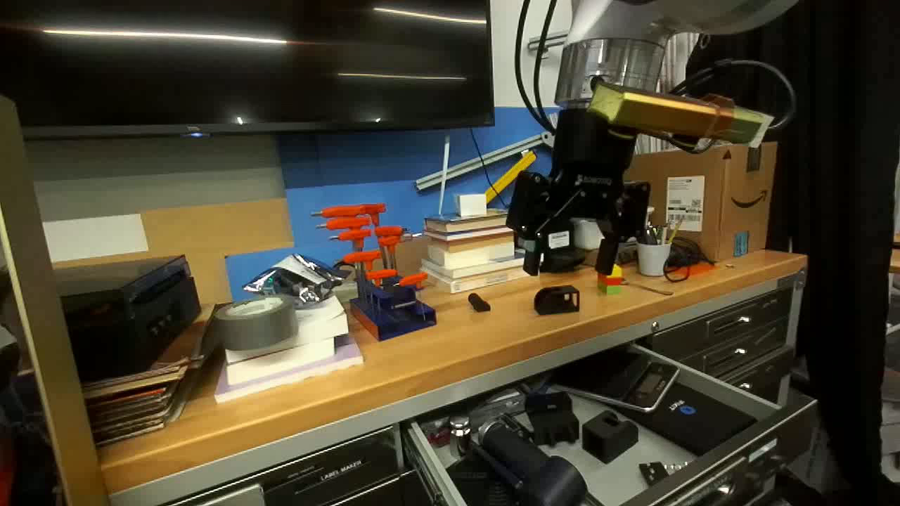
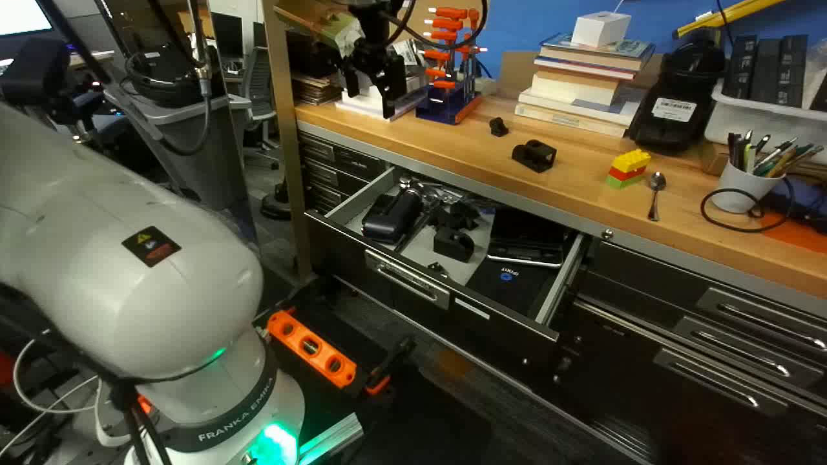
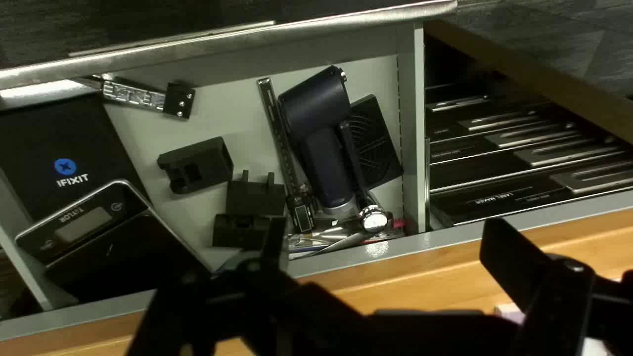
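Note:
My gripper (image 1: 569, 257) is open and empty, held in the air above the bench front and the pulled-out drawer (image 2: 434, 290). In the wrist view its dark fingers (image 3: 515, 264) stand wide apart over the wooden edge. Inside the drawer lie a dark handheld tool (image 3: 323, 136), a caliper (image 3: 279, 136), black blocks (image 3: 199, 166), a Taylor scale (image 3: 113, 231) and a black iFixit case (image 3: 62, 154). On the benchtop sit a black hollow part (image 2: 535, 155), a smaller black piece (image 2: 498, 126), a toy-brick stack (image 2: 626, 169) and a spoon (image 2: 656, 195).
Orange-handled hex keys stand in a blue holder (image 1: 392, 312). Stacked books (image 1: 472, 253), a tape roll (image 1: 257, 322), a pen cup (image 1: 653, 257) and a cardboard box (image 1: 717, 198) line the bench. Bare wood (image 1: 472, 346) runs along its front.

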